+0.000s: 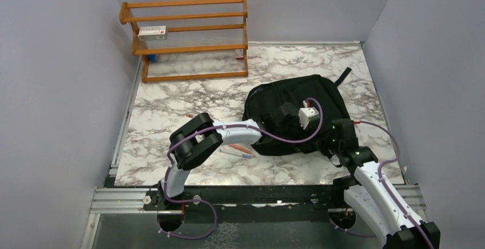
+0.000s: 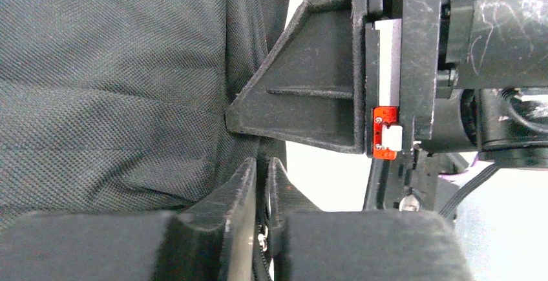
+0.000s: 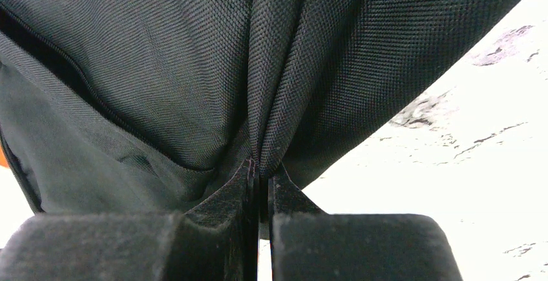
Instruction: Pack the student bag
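A black fabric bag point(image 1: 314, 89) lies on the right half of the marble table. My left arm reaches across it from the left, hiding its middle and the left fingertips from above. In the left wrist view, my left gripper is at the bag's dark cloth point(image 2: 116, 126), its fingertips a narrow gap apart. A dark strip with a small shiny bit shows between those fingers; whether it is held cannot be told. At the bag's lower right, my right gripper is shut on a gathered fold of black cloth point(image 3: 274, 68). An edge resembling a zipper point(image 3: 97, 97) runs left of the fold.
Pens point(image 1: 235, 153) lie left of the bag, partly under my left arm. A wooden shelf point(image 1: 194, 50) stands at the back left, with a white box point(image 1: 152, 33) and a small red box point(image 1: 239, 54). Bare tabletop point(image 1: 154, 123) lies at the left.
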